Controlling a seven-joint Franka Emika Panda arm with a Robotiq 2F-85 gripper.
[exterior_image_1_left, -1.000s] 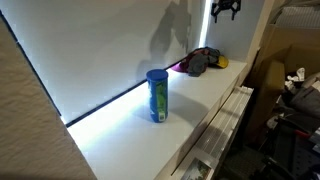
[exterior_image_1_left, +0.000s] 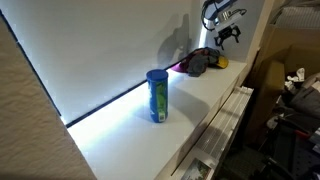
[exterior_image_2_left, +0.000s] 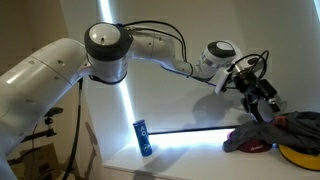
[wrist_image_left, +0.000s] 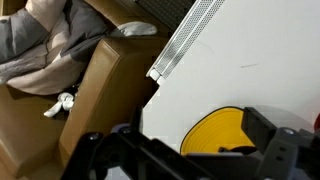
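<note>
My gripper hangs open above the far end of the white surface, near a pile of caps or cloth. In the wrist view the gripper has its fingers wide apart, with nothing held between them. A yellow round item, perhaps a cap, lies below, partly covered by the gripper's body. Exterior view 2 shows that yellow item under a dark grey cloth or hat. A dark red or pink cap sits at the pile's other side.
A tall blue canister stands upright on the white surface, well away from the pile. A white wall runs along the back. Beyond the front edge, a brown sofa or armchair holds grey cloth. Between canister and pile the surface is clear.
From high at the top of exterior view 1, my gripper has come down closer to the pile. The caps and canister have not moved.
</note>
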